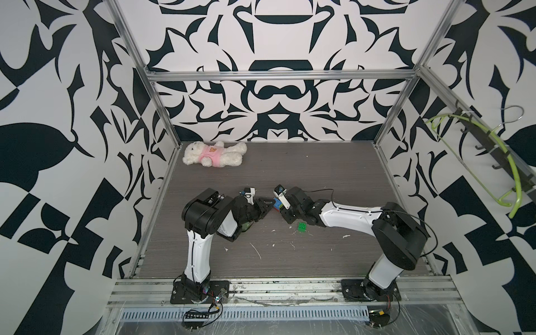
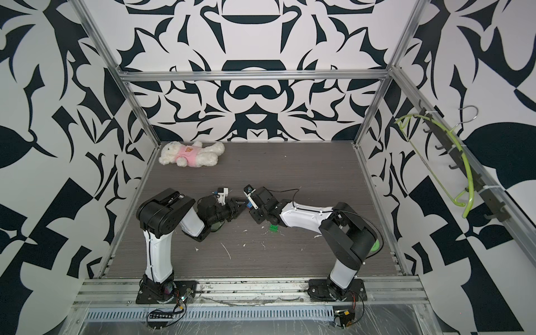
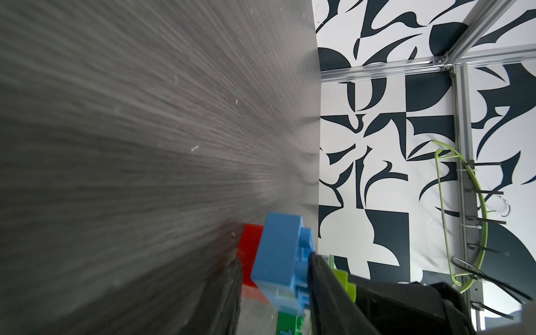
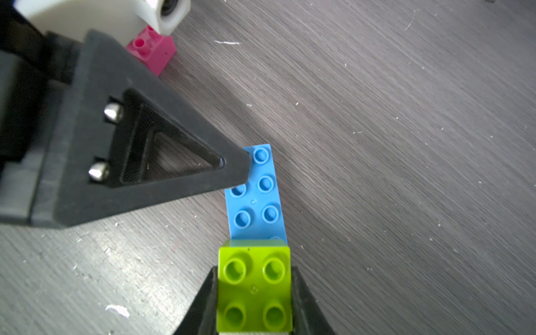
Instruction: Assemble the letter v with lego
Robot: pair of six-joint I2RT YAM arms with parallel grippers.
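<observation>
My left gripper is shut on a blue brick (image 3: pixel 277 245), whose studs face right in the left wrist view. A red brick (image 3: pixel 249 245) lies against its underside. In the right wrist view, my right gripper is shut on a lime-green brick (image 4: pixel 254 290) with its studs showing. This brick covers the near end of the long blue brick, and a left finger (image 4: pixel 223 173) overlaps the far part. Whether lime and blue touch or are joined cannot be told. Both grippers meet near the table's middle.
A green brick (image 1: pixel 302 227) lies on the table by the right gripper. A pink brick (image 4: pixel 153 50) sits near the left arm. Farther back rests a white teddy bear (image 1: pixel 215 154). The rear right of the table is clear.
</observation>
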